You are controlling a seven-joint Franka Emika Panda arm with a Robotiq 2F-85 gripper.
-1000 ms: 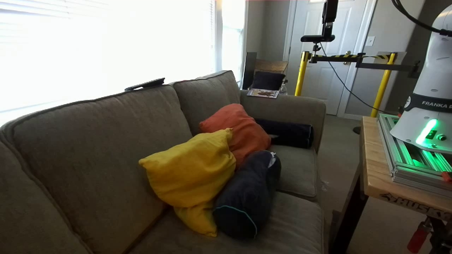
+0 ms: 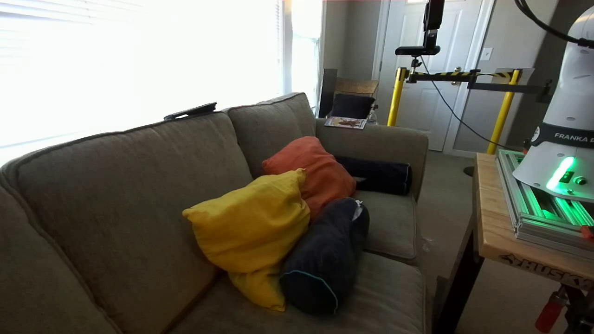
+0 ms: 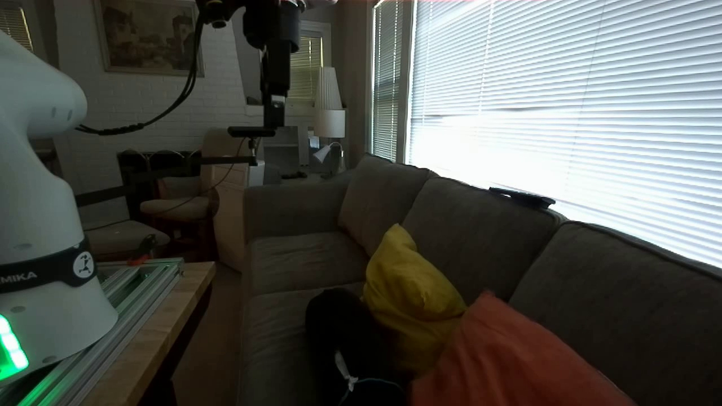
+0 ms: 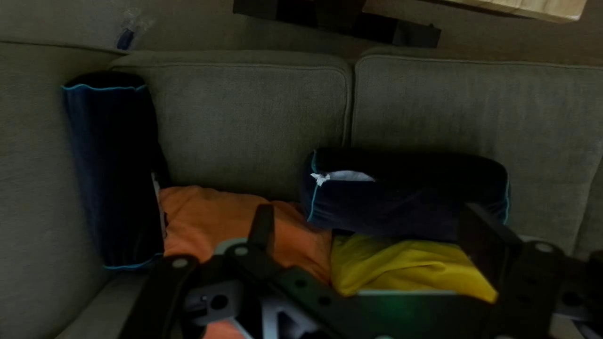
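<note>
In the wrist view my gripper is open, its two dark fingers far apart and nothing held between them. It hangs high above the sofa, seen edge-on in exterior view 2. Below lie a yellow pillow, an orange pillow and a dark navy bolster with light blue piping. The yellow pillow leans on the backrest and touches the orange one. In front of both rests the bolster. A second navy bolster lies along the sofa arm, its end near the orange pillow.
The grey-brown sofa has bare seat at its front edge. A dark flat object sits on the backrest top. The wooden workbench carrying the arm stands beside the sofa. A camera on a stand rises beyond the sofa.
</note>
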